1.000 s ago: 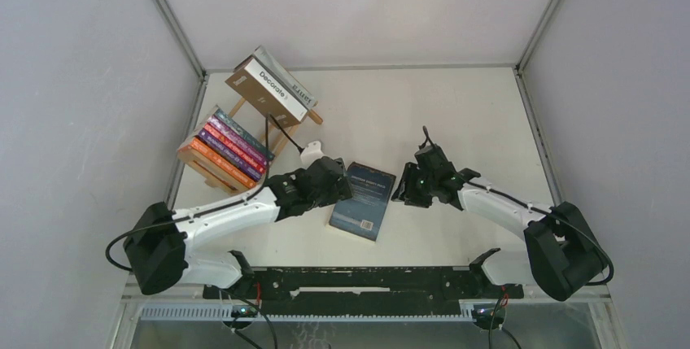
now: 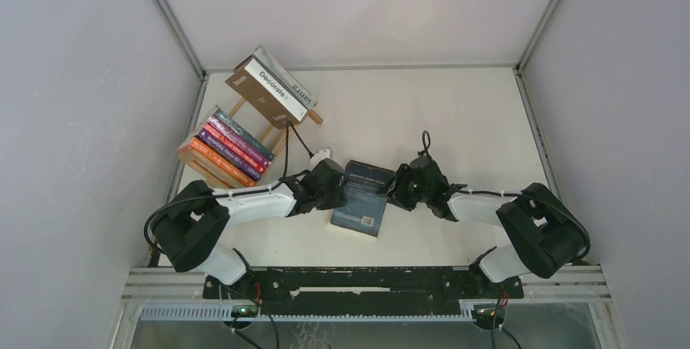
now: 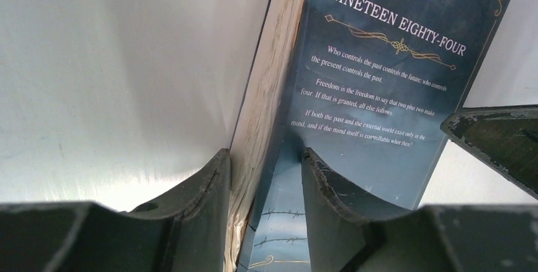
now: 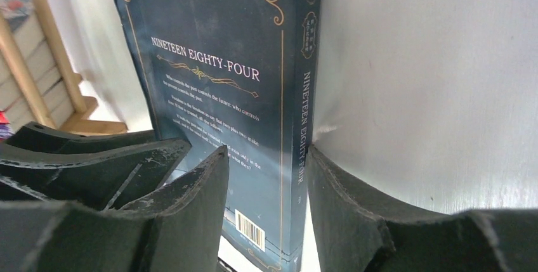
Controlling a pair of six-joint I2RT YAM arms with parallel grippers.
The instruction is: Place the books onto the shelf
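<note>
A dark blue "Nineteen Eighty-Four" book (image 2: 359, 215) lies flat at the table's front middle, a gripper at each long side. In the left wrist view my left gripper is part open, one finger at the book's pale page edge, the other over its cover (image 3: 380, 88). In the right wrist view my right gripper is part open, one finger at the spine, the other over the cover (image 4: 209, 75). Whether either grips the book is unclear.
A wooden rack at the left holds several coloured books (image 2: 232, 146) and, behind, large boxy books or files (image 2: 268, 89). The back middle and right of the table (image 2: 456, 113) are clear.
Both arms have drawn in toward the book since a second ago, the right moving left onto its edge and the left moving down. The book has barely moved.
</note>
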